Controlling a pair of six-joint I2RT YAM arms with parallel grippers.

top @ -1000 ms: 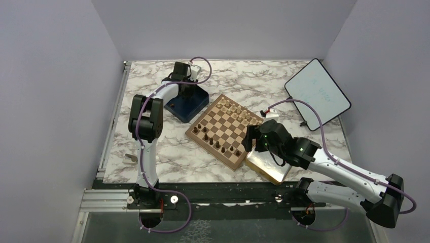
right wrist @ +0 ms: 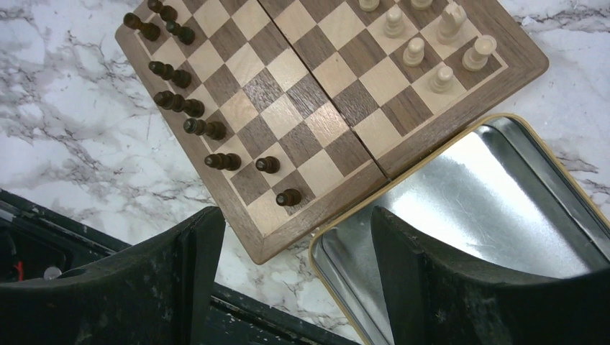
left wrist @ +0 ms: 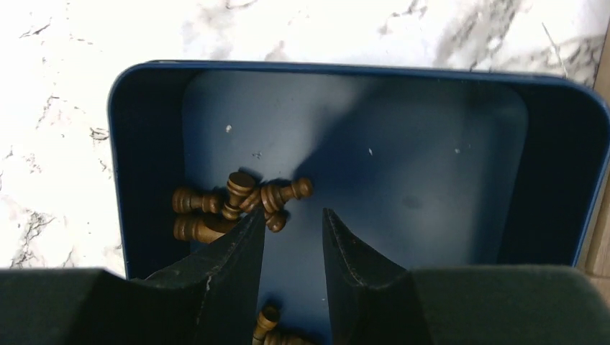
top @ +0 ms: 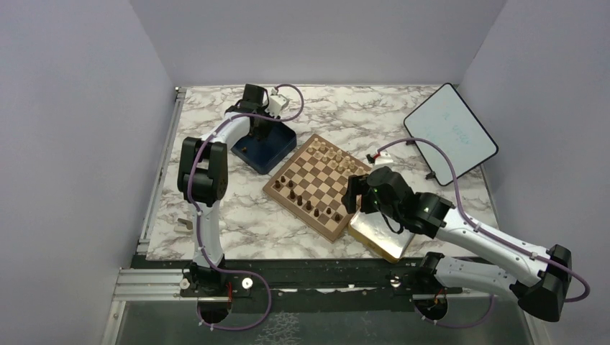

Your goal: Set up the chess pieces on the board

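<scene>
My left gripper is over the dark blue box [top: 266, 158], open with nothing between its fingers. Brown chess pieces [left wrist: 284, 192] lie on their sides in a cluster just beyond its fingertips; more lie at the bottom of the left wrist view. The wooden board [top: 295, 208] carries dark pieces [right wrist: 266, 164] along one side and light pieces [right wrist: 451, 24] along the other. My right gripper hangs open above the board's near right corner and the metal tray, empty.
A gold-rimmed metal tray [top: 378, 233] adjoins the board's right. A whiteboard [top: 451, 133] stands at the back right. The marble table [top: 360, 108] is clear behind the board.
My left arm has shifted slightly left in the top view, its wrist still over the blue box. The right arm has also shifted slightly left; the board looks unchanged.
</scene>
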